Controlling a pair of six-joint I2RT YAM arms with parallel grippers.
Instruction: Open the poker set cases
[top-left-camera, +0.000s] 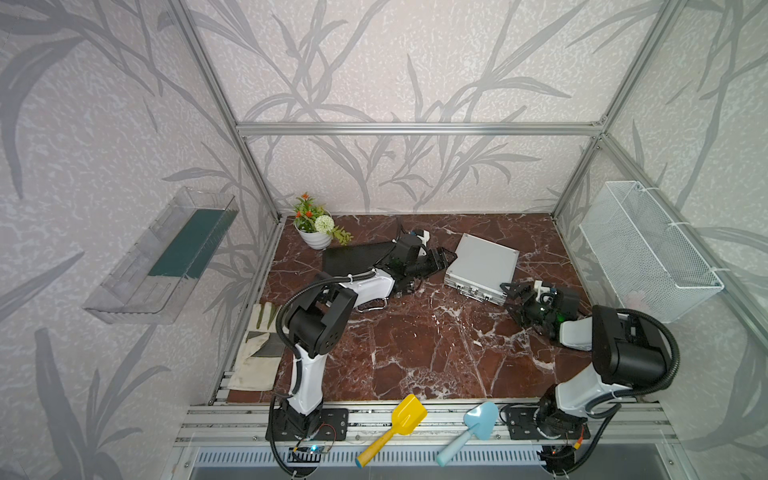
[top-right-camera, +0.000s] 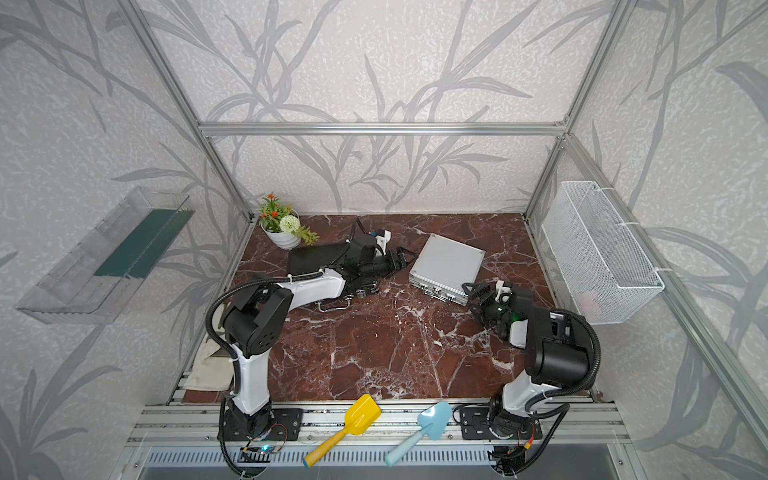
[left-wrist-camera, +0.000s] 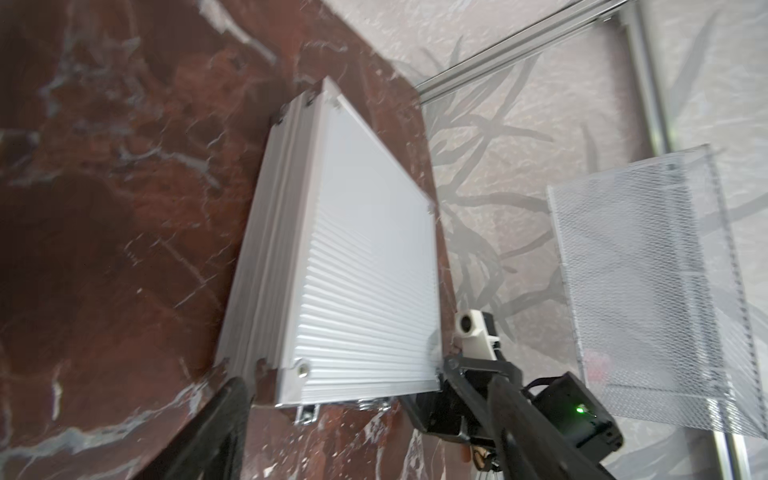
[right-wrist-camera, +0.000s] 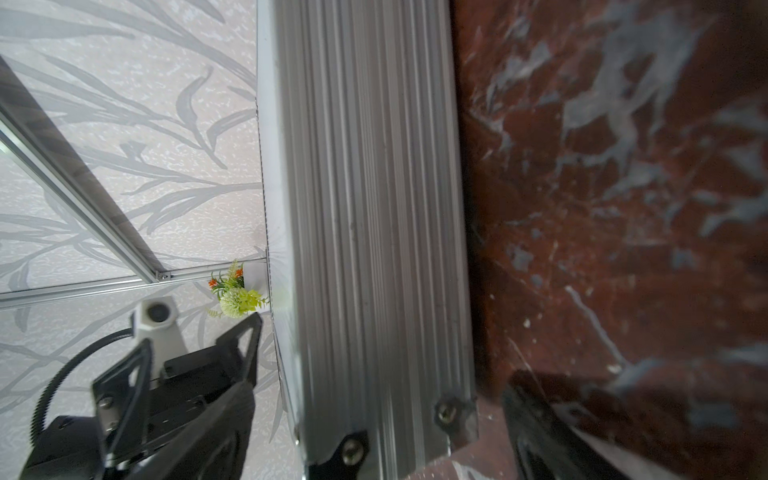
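Note:
A silver case (top-left-camera: 480, 264) lies closed, latches toward the front, right of centre. My left gripper (top-left-camera: 440, 261) is open just left of it; in the left wrist view the case's side (left-wrist-camera: 272, 240) stands between and beyond the blurred fingers. My right gripper (top-left-camera: 512, 292) is open at the case's front right corner; in the right wrist view the ribbed aluminium side (right-wrist-camera: 376, 240) fills the space between its fingers. A black case (top-left-camera: 356, 256) lies to the left, partly hidden under my left arm.
A potted plant (top-left-camera: 316, 232) stands at the back left, gloves (top-left-camera: 256, 360) at the left edge. A wire basket hangs on the right wall, a clear tray with a green mat on the left. Yellow (top-left-camera: 408, 413) and blue (top-left-camera: 480, 420) scoops lie along the front rail. The front middle of the marble surface is clear.

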